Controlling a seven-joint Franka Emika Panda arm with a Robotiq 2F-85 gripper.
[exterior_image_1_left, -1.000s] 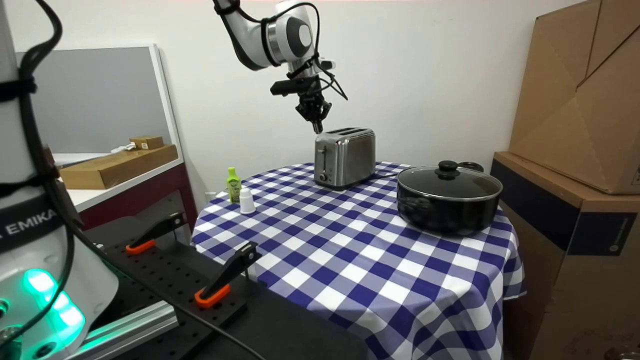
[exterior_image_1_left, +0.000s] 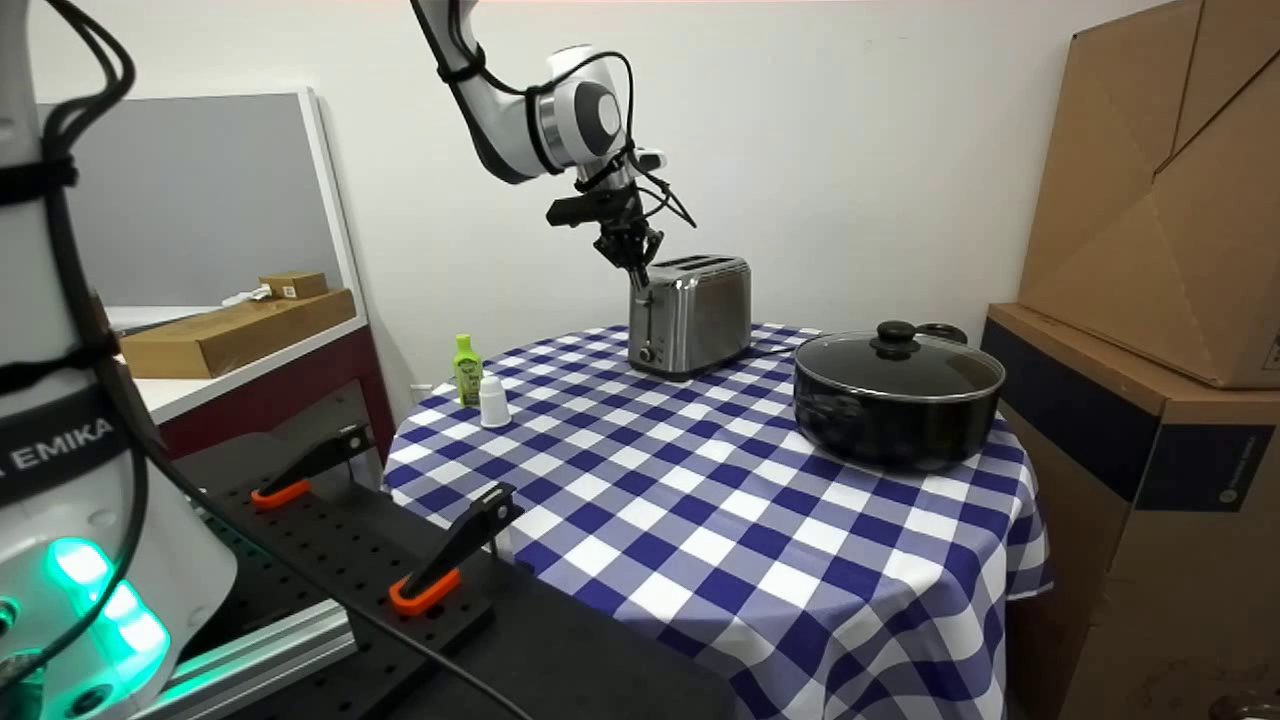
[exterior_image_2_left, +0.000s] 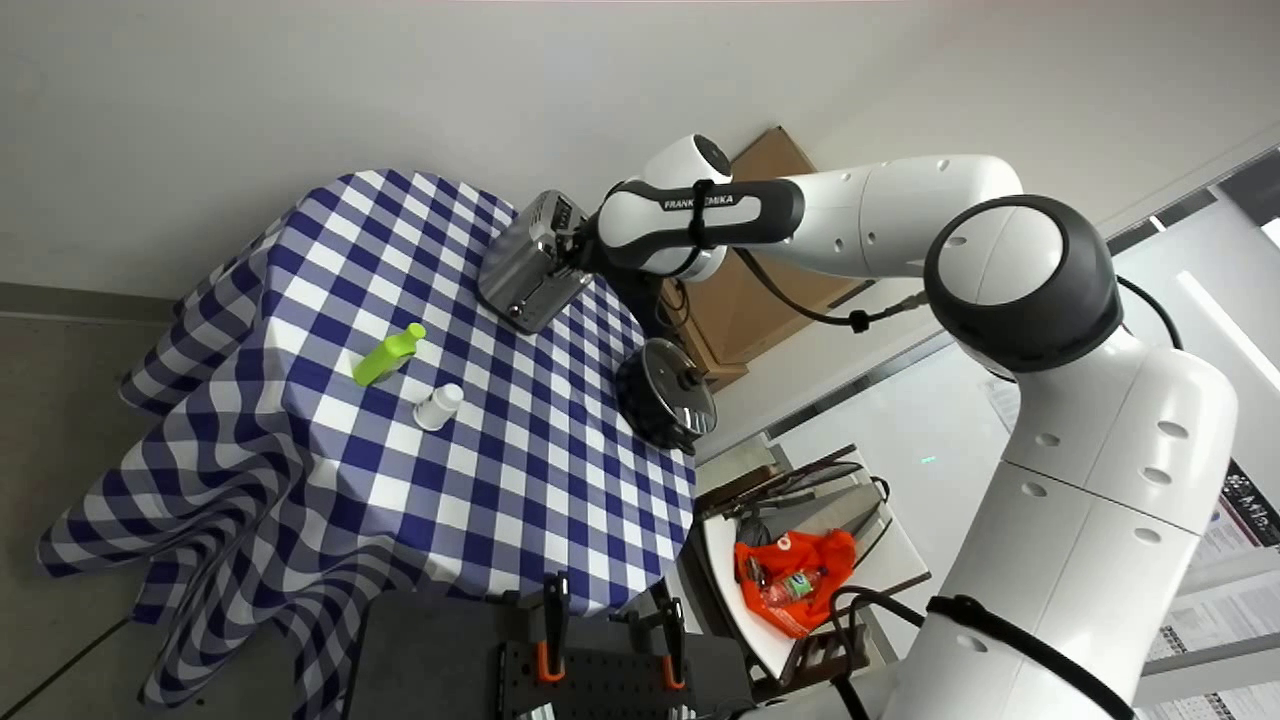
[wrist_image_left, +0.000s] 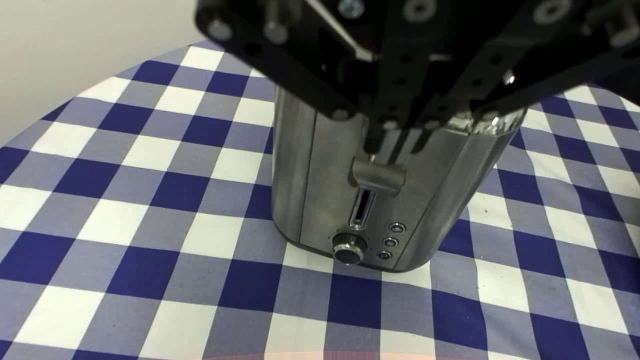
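A silver toaster (exterior_image_1_left: 717, 314) stands upright at the back of the checkered table. Its front face, seen in the wrist view, carries a lever (wrist_image_left: 384, 177) near the top of a vertical slot, with a round knob (wrist_image_left: 349, 249) and several small buttons below. My gripper (exterior_image_1_left: 639, 284) points down at the toaster's lever end. It is shut, and nothing shows between its fingers. In the wrist view the fingertips sit just above the lever; whether they touch it I cannot tell. In exterior view 2 my arm hides part of the toaster (exterior_image_2_left: 519, 266).
A black lidded pot (exterior_image_1_left: 897, 408) stands at the table's right. Toward the left are a green bottle (exterior_image_1_left: 467, 370) and a white bottle (exterior_image_1_left: 493, 402). Large cardboard boxes (exterior_image_1_left: 1152, 192) flank the right side, with a wall behind. The middle of the cloth is clear.
My gripper has come down from above the toaster to the upper part of its lever end. The toaster, pot and bottles have not visibly moved.
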